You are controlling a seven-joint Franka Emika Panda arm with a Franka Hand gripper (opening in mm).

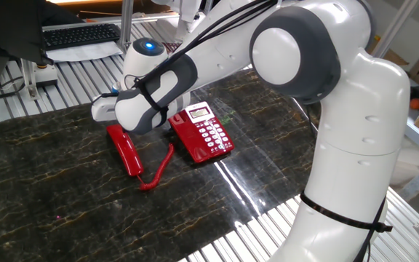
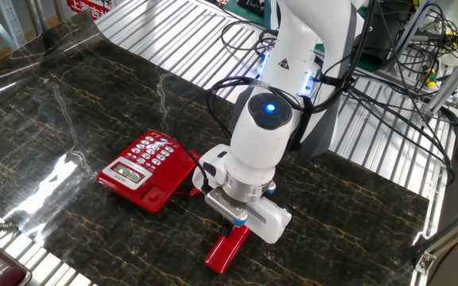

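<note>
The red telephone base (image 1: 201, 132) lies keypad up on the dark marbled mat. Its red handset (image 1: 126, 151) rests apart from it on the mat, joined to a coiled red cord (image 1: 158, 172). In exterior view 2 my gripper (image 2: 229, 229) points down over one end of the handset (image 2: 227, 253). A dark finger shows against the handset there, but the hand covers most of the fingers. Whether they grip the handset cannot be made out. Exterior view 1 hides the fingers behind the arm.
The marbled mat (image 1: 57, 189) is clear around the phone, over a ribbed metal table. A black keyboard (image 1: 82, 34) lies past the mat's far edge in exterior view 1. Black cables (image 2: 221, 99) loop beside the arm.
</note>
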